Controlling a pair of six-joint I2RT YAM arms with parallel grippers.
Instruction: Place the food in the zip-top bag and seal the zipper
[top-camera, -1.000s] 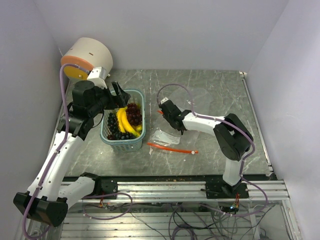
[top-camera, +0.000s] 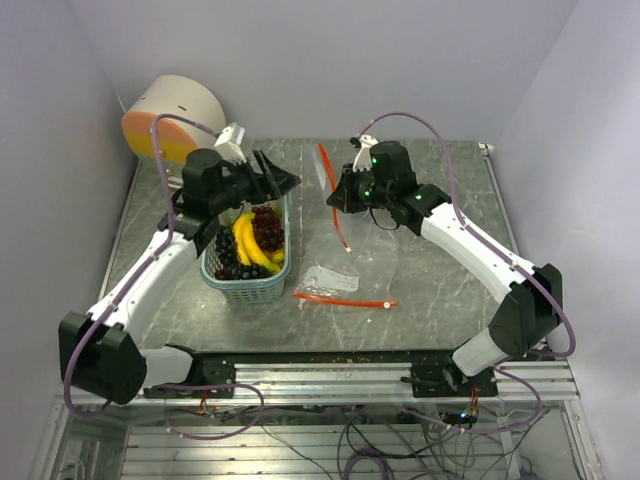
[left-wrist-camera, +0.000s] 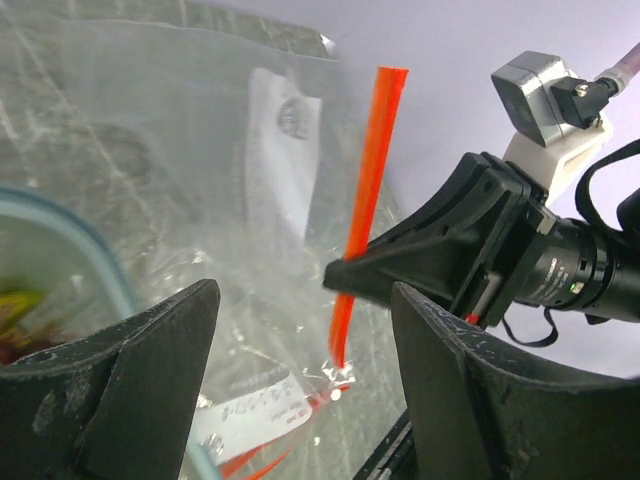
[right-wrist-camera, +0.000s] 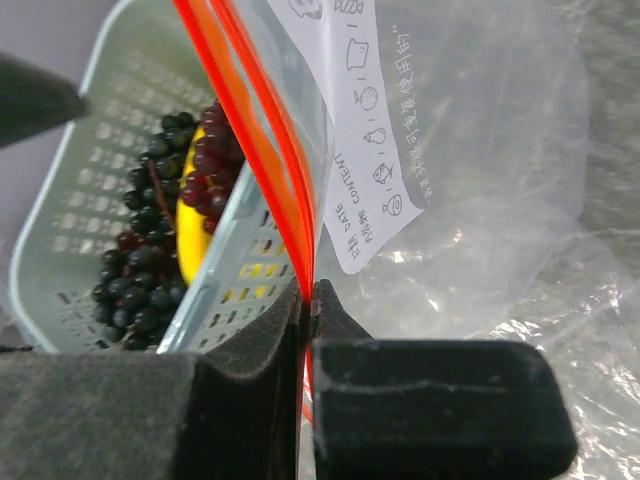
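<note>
My right gripper (top-camera: 340, 195) is shut on the orange zipper edge (right-wrist-camera: 270, 130) of the clear zip top bag (right-wrist-camera: 470, 150), which is lifted off the table, its printed label (right-wrist-camera: 365, 190) visible. A second orange strip (top-camera: 344, 300) lies flat at the bag's lower end. My left gripper (top-camera: 282, 175) hangs open above the basket's right rear corner, facing the raised bag edge with nothing between its fingers. The green basket (top-camera: 244, 290) holds bananas (top-camera: 263, 255), dark grapes (top-camera: 226, 245) and red grapes (top-camera: 268, 225).
A white and orange cylindrical object (top-camera: 170, 110) sits at the back left. Grey walls enclose the marble-look surface (top-camera: 460, 200), which is clear at the far right. A metal rail runs along the front edge.
My right gripper has risen, lifting the bag's orange edge upright. My left gripper has moved rightward from over the basket toward that raised edge.
</note>
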